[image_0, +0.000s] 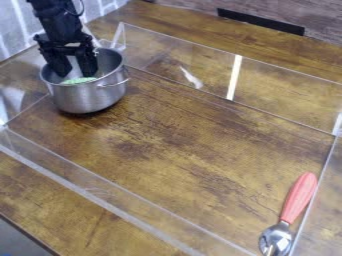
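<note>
A steel pot (91, 95) stands at the left of the wooden table. My black gripper (70, 62) reaches down into it from the upper left, its fingers low inside the rim. A light green object (82, 80) in the pot is mostly hidden by the gripper and the rim. The fingers stand apart.
An ice-cream scoop with a red handle (298, 197) lies at the right front. Clear panels and strips edge the work area. The middle of the table (181, 150) is clear.
</note>
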